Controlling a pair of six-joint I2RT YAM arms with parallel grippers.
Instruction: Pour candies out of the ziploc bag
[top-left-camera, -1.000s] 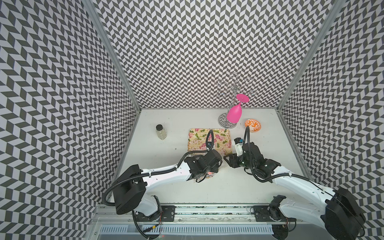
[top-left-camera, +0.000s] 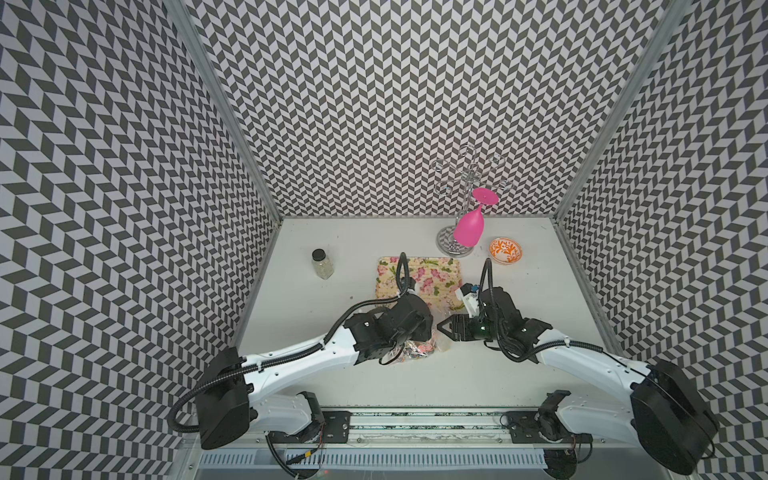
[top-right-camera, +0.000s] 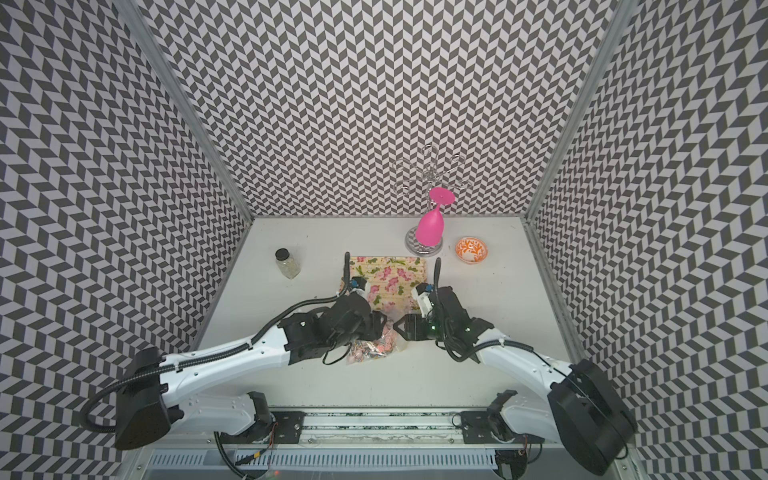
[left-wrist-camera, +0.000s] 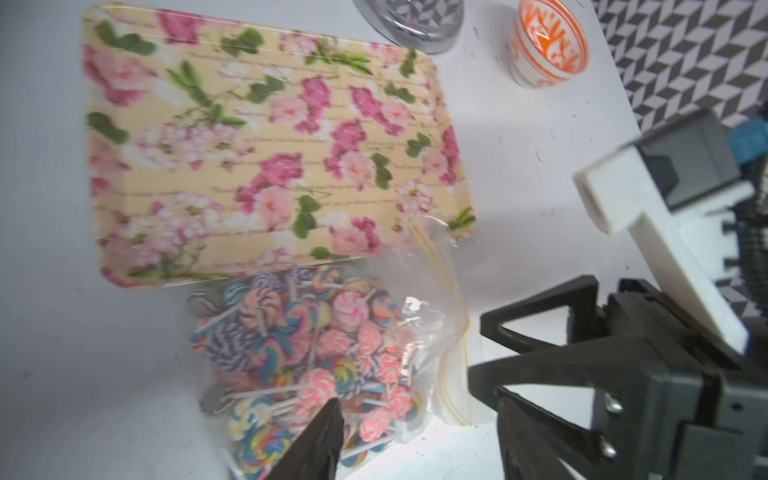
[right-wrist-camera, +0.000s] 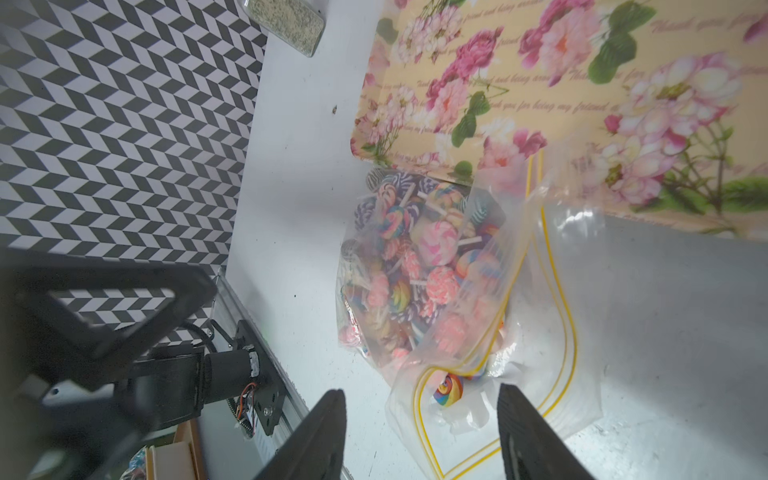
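A clear ziploc bag (left-wrist-camera: 312, 352) full of swirled lollipop candies lies flat on the table, its far edge against the floral tray (left-wrist-camera: 272, 152). Two yellow zip lines run along its mouth, which faces right; in the right wrist view the bag (right-wrist-camera: 432, 264) shows its mouth spread apart, with one rainbow candy (right-wrist-camera: 448, 389) near it. My left gripper is open over the bag, nothing held. My right gripper is also open, above the bag's mouth, with the plastic below and between its fingers, not gripped.
Behind the tray stands a metal rack with a pink goblet (top-left-camera: 469, 228) hanging on it. An orange patterned bowl (top-left-camera: 505, 250) is at the back right, a black-lidded jar (top-left-camera: 322, 264) at the left. The two grippers are close together.
My left arm shifted left, uncovering more of the bag. My right gripper has moved slightly left.
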